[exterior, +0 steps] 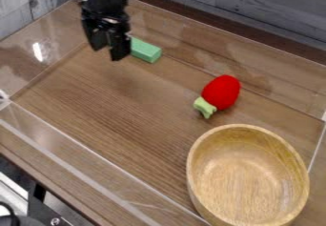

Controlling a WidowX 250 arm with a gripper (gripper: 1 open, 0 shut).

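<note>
My dark gripper (106, 41) hangs at the upper left over the wooden table, its two fingers apart and pointing down. A green block (145, 51) lies just to the right of it. A red oval object (220, 92) sits at the middle right, with a small pale-green piece (204, 107) at its lower left end. A large empty tan bowl (249, 180) occupies the lower right.
The middle and lower left of the tabletop (114, 125) are bare. The table's edges run along the left and back. Whatever stands behind the gripper is partly hidden by the arm.
</note>
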